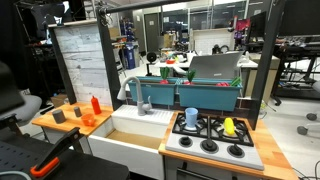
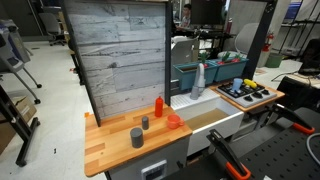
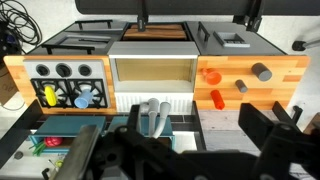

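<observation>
In the wrist view my gripper is high over the counter, its dark fingers (image 3: 270,140) spread wide apart at the lower edge with nothing held between them. Below it, a blue cup (image 3: 86,97) and a yellow object (image 3: 50,95) rest on the stove (image 1: 211,138). The sink basin (image 3: 153,70) looks empty. On the wooden counter to the other side are an orange-red bowl (image 2: 175,121), a red bottle (image 2: 159,106), a larger grey cup (image 2: 137,136) and a smaller grey item (image 2: 145,121).
A grey faucet (image 1: 144,96) rises behind the sink. Teal bins (image 1: 208,95) holding red and green items stand along the back. A grey plank wall (image 1: 86,62) closes off one end, with a dark post (image 1: 115,60) beside it. Bare wood surrounds the cups and bowl.
</observation>
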